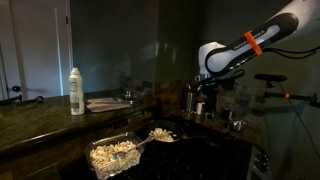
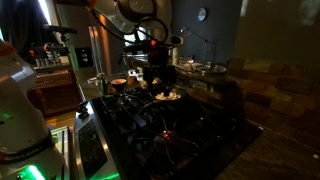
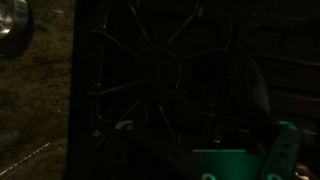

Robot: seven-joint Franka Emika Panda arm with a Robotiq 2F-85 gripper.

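Observation:
My gripper [image 1: 206, 86] hangs in the air over the back of the stove, below the white arm. Its dark fingers blend into the background, so whether they are open or shut does not show. A clear container [image 1: 98, 170] of pale chopped food [image 1: 112, 157] stands at the front, with a utensil [image 1: 140, 144] lying across it. Behind it, a dark pan holds more pale food [image 1: 162, 134]; in the second exterior view this food [image 2: 168, 96] appears beyond the burners. Looking down, the wrist view shows dark stove grates [image 3: 155, 65], with a green-lit gripper part at the bottom.
A white spray can [image 1: 76, 92] and a stack of flat things [image 1: 106, 104] stand on the counter [image 1: 35, 122] at left. Several jars and pots crowd the back right. Bare stove grates [image 2: 165, 135] lie in front of the pan.

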